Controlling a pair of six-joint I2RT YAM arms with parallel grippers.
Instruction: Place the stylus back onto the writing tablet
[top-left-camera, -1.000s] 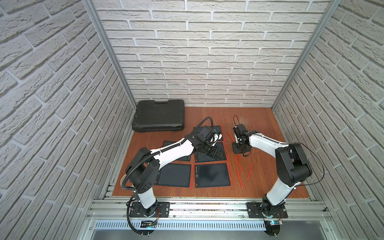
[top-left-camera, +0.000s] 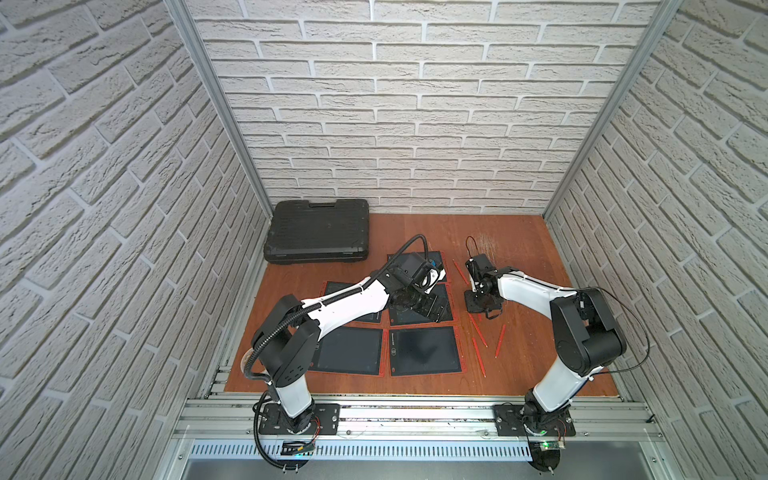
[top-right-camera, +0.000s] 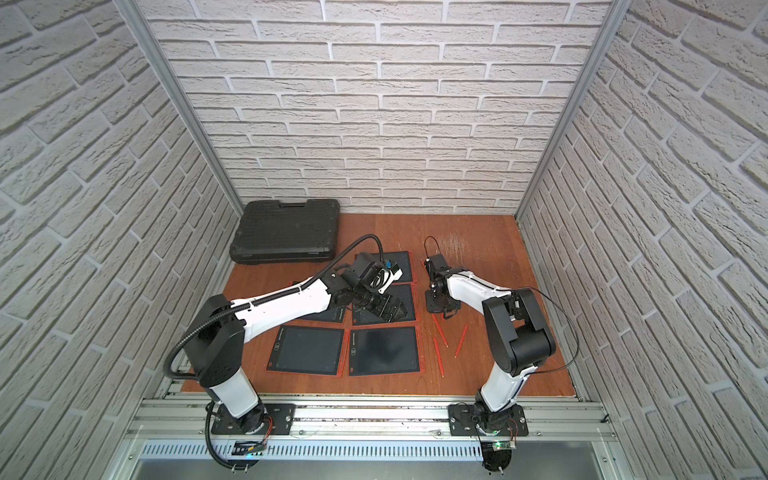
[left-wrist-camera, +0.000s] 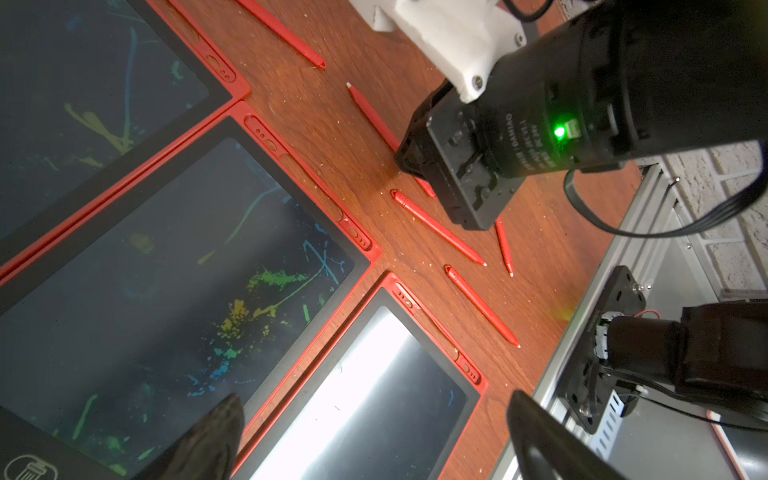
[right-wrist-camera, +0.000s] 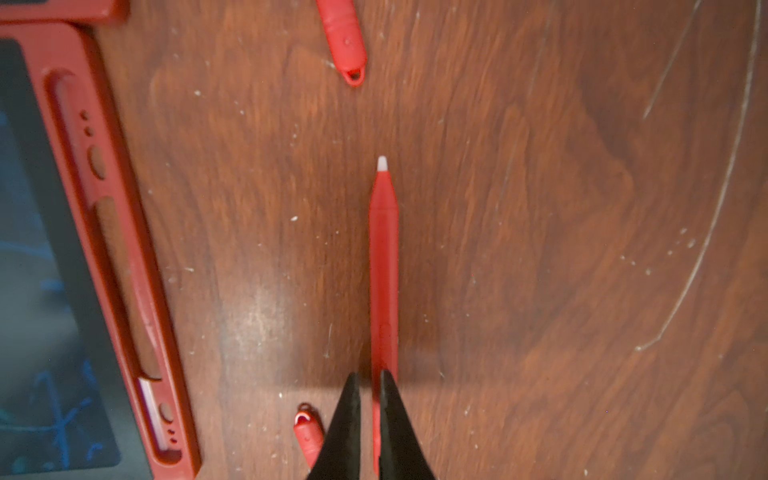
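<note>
Several red styluses lie loose on the wooden table, right of the writing tablets. In the right wrist view, one stylus (right-wrist-camera: 384, 256) runs lengthwise beneath my right gripper, its white tip pointing away. The right gripper is shut, its narrow fingers over the stylus's lower end, and nothing shows gripped between them. To the left is a tablet with an empty red stylus slot (right-wrist-camera: 124, 264). My left gripper stands open and empty above the tablets; a dark tablet (left-wrist-camera: 200, 264) with coloured scribbles lies below it.
Another stylus (right-wrist-camera: 344, 36) lies ahead of the right gripper, and a third (right-wrist-camera: 309, 436) sits just left of its fingers. A black case (top-left-camera: 317, 232) occupies the back left. Bare table (top-left-camera: 520, 240) extends at the back right.
The right arm has shifted slightly, with its gripper now a little nearer the table's front. The left arm and the tablets stay where they were.
</note>
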